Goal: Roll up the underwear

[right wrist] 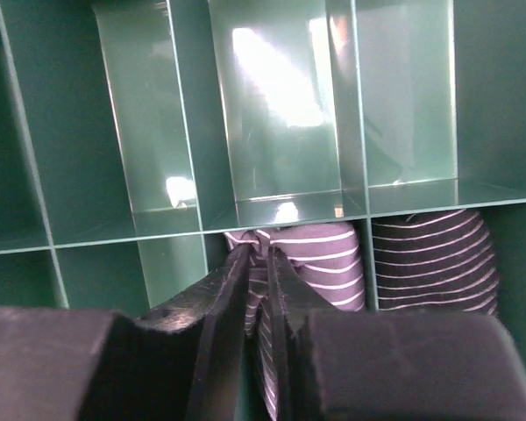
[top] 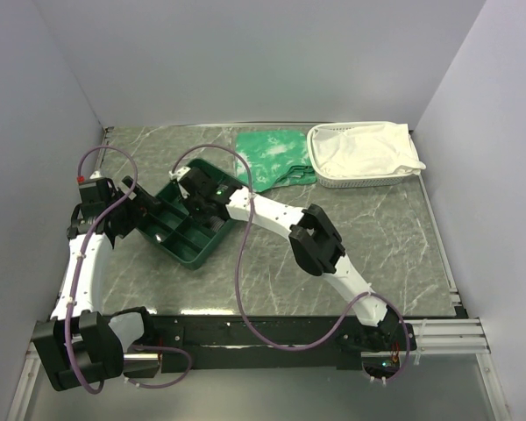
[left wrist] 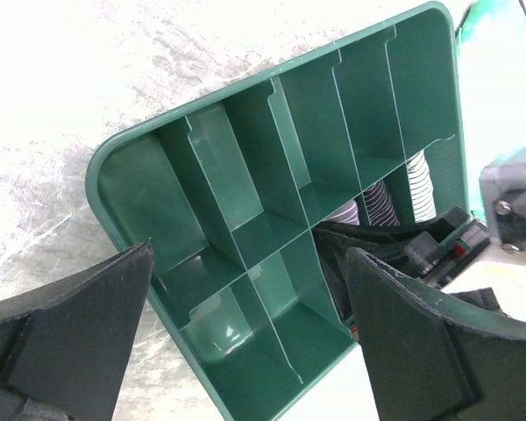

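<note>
A green divided organiser [top: 180, 246] lies at left-centre of the table. In the right wrist view, rolled purple striped underwear [right wrist: 324, 267] sits in a middle compartment beside a darker striped roll [right wrist: 434, 263]. My right gripper reaches into that middle compartment, its fingertips close together at the purple underwear; whether cloth is between them is unclear. The left wrist view shows my left gripper open above the organiser's left end, nothing between its fingers, with empty compartments below and my right gripper reaching in from the right.
A green cloth [top: 267, 153] lies at the back centre. A white basket [top: 364, 181] with white fabric stands at back right. The table's right and front middle are clear.
</note>
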